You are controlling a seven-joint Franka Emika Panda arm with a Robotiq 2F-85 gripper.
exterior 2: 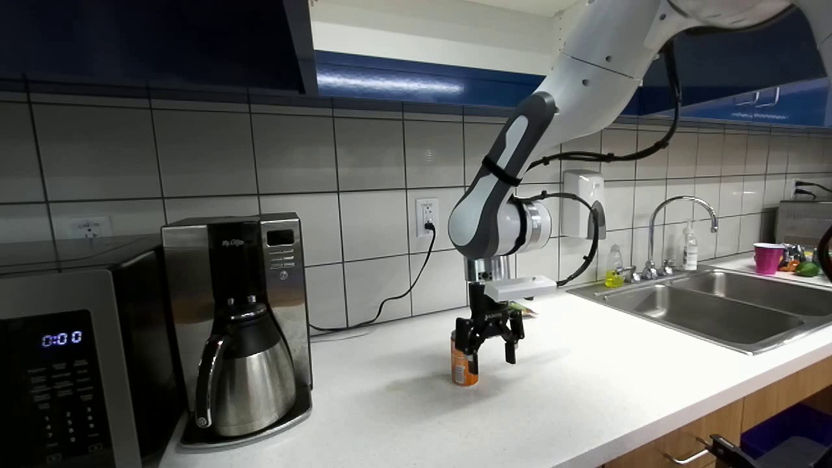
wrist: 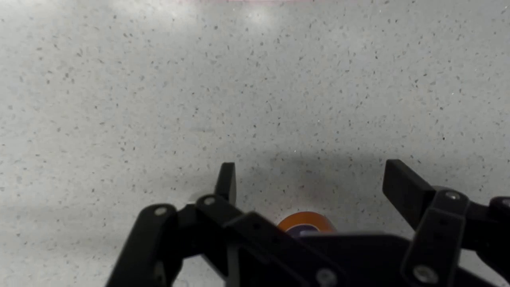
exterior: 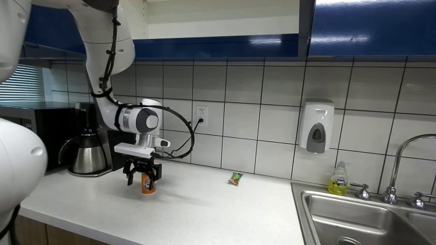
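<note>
An orange soda can (exterior: 146, 184) stands upright on the white counter, partly covered by my gripper (exterior: 141, 181) in exterior view 1. From the other side, the can (exterior 2: 461, 363) shows just beneath and behind one finger of the gripper (exterior 2: 493, 360). The fingers are open. In the wrist view, only the lower part of the can's orange side peeks out at the bottom, behind the gripper's dark linkage; bare counter lies between the fingertips of the gripper. Whether a finger touches the can, I cannot tell.
A small green snack packet (exterior: 235, 178) lies by the wall. The coffee maker (exterior 2: 282, 312) and microwave (exterior 2: 62, 374) stand at one end, the sink (exterior: 351, 216) at the other. A cord (exterior 2: 405, 290) hangs from the outlet. The counter's middle is clear.
</note>
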